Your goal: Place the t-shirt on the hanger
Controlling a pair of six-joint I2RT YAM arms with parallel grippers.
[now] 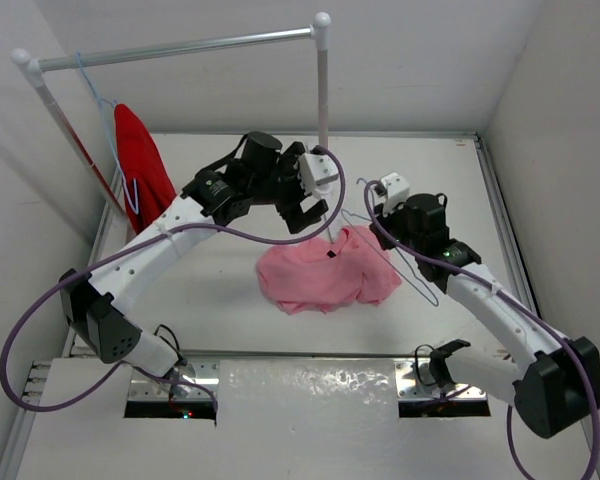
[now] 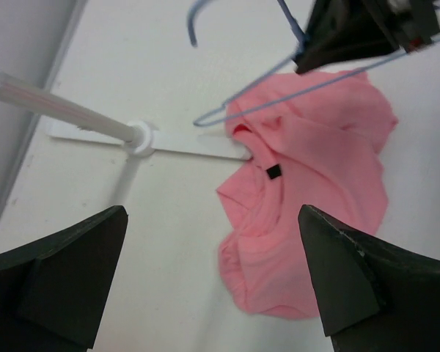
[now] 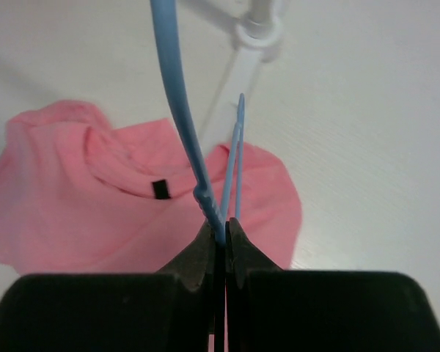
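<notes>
A pink t-shirt [image 1: 315, 275] lies crumpled on the table, its black neck label [image 2: 273, 171] facing up. Above its right side, my right gripper [image 1: 378, 222] is shut on a thin blue hanger [image 1: 412, 278]. In the right wrist view the wire of the hanger [image 3: 177, 95] runs down between the closed fingertips, its far part reaching over the shirt. My left gripper [image 1: 310, 200] is open over the shirt's upper left, and its fingers [image 2: 352, 271] stand wide apart with nothing between them. The hanger's hook [image 2: 193, 26] shows at the top of the left wrist view.
A white rack [image 1: 175, 50] spans the back left, its upright post [image 1: 323, 110] close behind my left gripper. On it hang a blue hanger [image 1: 105, 115] and a red garment [image 1: 140, 165]. Bare table lies to the left and right of the shirt.
</notes>
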